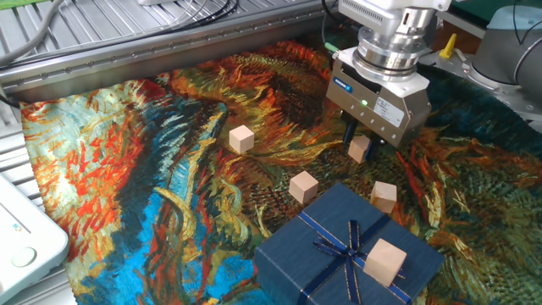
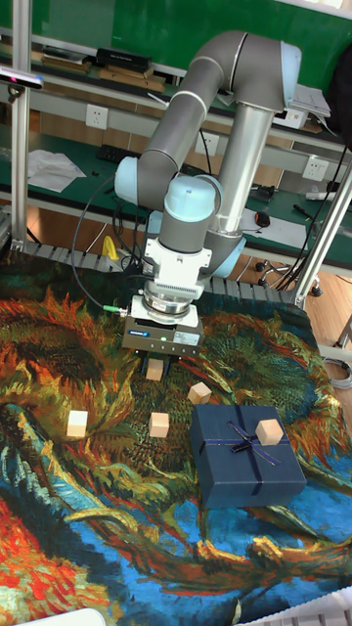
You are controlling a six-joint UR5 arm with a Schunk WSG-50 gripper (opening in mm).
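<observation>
My gripper (image 1: pixel 361 142) is low over the cloth, its two dark fingers astride a small wooden cube (image 1: pixel 359 150). The fingers look open, with one finger on either side of the cube; whether either touches it is hard to see. In exterior view 3 the same cube (image 2: pixel 154 371) shows between the fingertips, under the grey gripper body. It appears to rest on the cloth. Another cube (image 1: pixel 385 263) sits on top of the dark blue gift box (image 1: pixel 292 247), beside its ribbon bow.
Three more wooden cubes lie on the patterned cloth: one cube (image 1: pixel 241 140) by itself, one cube (image 1: pixel 303 187) near the box's corner, and one cube (image 1: pixel 384 196) just behind the box. Open cloth (image 1: pixel 110 186) stretches across the left side.
</observation>
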